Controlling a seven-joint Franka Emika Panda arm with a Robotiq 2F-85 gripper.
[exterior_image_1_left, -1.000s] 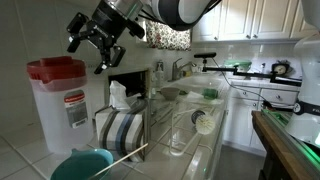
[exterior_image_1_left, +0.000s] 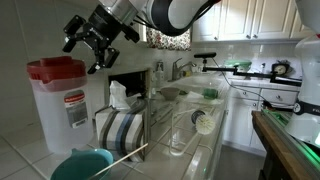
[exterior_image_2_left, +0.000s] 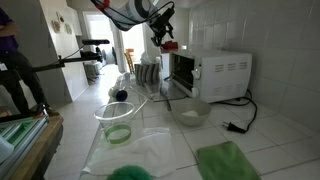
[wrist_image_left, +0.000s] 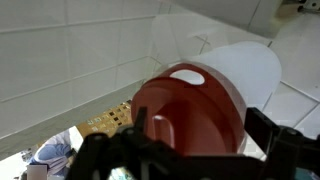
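Observation:
A white canister with a red lid (exterior_image_1_left: 57, 69) stands against the tiled wall at the left. My gripper (exterior_image_1_left: 80, 57) is open in front of the lid in this view, its fingers spread and nothing held between them. From the wrist, the red lid (wrist_image_left: 190, 112) fills the middle, with a pale oval spot on it and the white canister body beside it. Dark fingers (wrist_image_left: 258, 127) stand on either side of the lid, though contact cannot be made out. The other exterior view shows the red lid (exterior_image_2_left: 170, 46) just below the gripper (exterior_image_2_left: 162, 30).
Close to the canister are a striped holder (exterior_image_1_left: 123, 132) with white paper on top and a teal bowl (exterior_image_1_left: 84, 164). A white toaster oven (exterior_image_2_left: 210, 73), a pale bowl (exterior_image_2_left: 190, 112), a clear container (exterior_image_2_left: 116, 121) and a green cloth (exterior_image_2_left: 226, 160) occupy the counter.
The gripper has shifted slightly to the left in exterior view 1, closer over the canister. It stays open, and the objects on the counter look unmoved.

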